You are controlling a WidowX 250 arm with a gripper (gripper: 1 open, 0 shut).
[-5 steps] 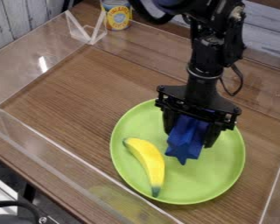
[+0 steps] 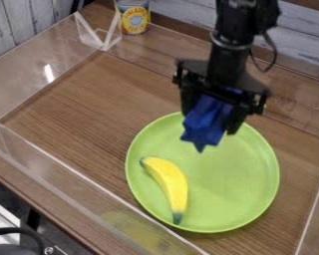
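Observation:
My gripper (image 2: 215, 100) is above the back part of a green plate (image 2: 229, 184), blurred, with its fingers spread around or beside a blue object (image 2: 205, 126); whether it touches the object is unclear. The blue object is over the plate's back edge. A yellow banana (image 2: 169, 187) lies on the left side of the plate.
A can (image 2: 132, 15) stands at the back left of the wooden table (image 2: 69, 120). Clear walls edge the table at left and front. The wood left of the plate is clear.
My gripper and the blue object have moved up and toward the back, away from the plate's middle. The banana and plate have stayed in place.

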